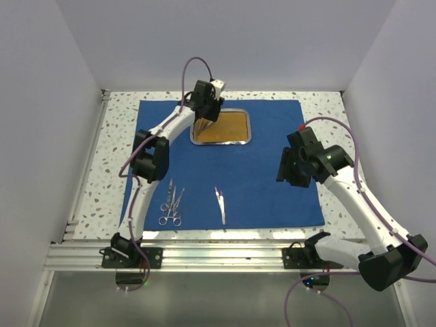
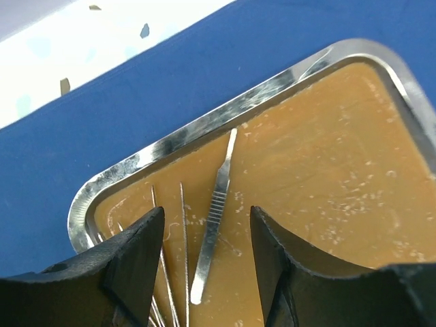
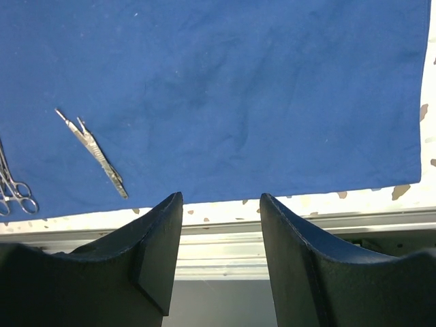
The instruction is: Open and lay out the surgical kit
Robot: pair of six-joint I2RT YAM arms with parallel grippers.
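My left gripper is open above the left part of the metal tray [image 1: 221,143]. Between and beyond its fingers, a scalpel handle [image 2: 216,206] lies on the tray's brown floor. Thin probes [image 2: 185,252] lie beside it, partly covered by the left finger. On the blue cloth [image 1: 266,197] rest tweezers [image 1: 221,206] and, farther left, several instruments with ring handles [image 1: 170,214]. Over the cloth's right side hangs my right gripper, its fingers apart and nothing between them; tweezers [image 3: 95,155] show off to its left.
The middle and right of the cloth are bare. A metal rail [image 1: 225,255] runs along the front edge of the speckled table [image 1: 88,170]. Grey walls [image 1: 204,41] close in the back and sides.
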